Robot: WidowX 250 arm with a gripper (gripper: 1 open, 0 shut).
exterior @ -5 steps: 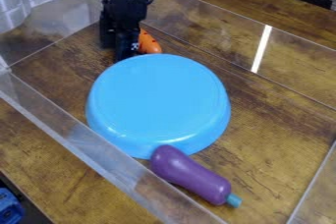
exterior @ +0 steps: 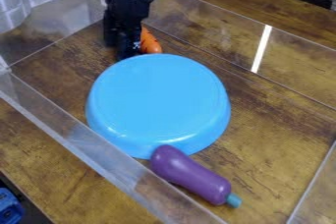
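My black gripper [exterior: 126, 33] reaches down from the top of the view, low beside an orange object [exterior: 148, 45], possibly a carrot, just behind the blue plate. Its fingertips are dark and partly hidden, so I cannot tell how the fingers stand. A large light-blue round plate or lid [exterior: 157, 102] lies in the middle. A purple toy eggplant [exterior: 191, 174] with a teal tip lies at the front right of it.
A clear low wall [exterior: 79, 149] runs along the left and front left. Bare wooden floor [exterior: 269, 120] is free to the right, with a light strip at the back right. A blue object sits in the bottom left corner.
Very little differs; the gripper and orange object stay in about the same place behind the blue plate.
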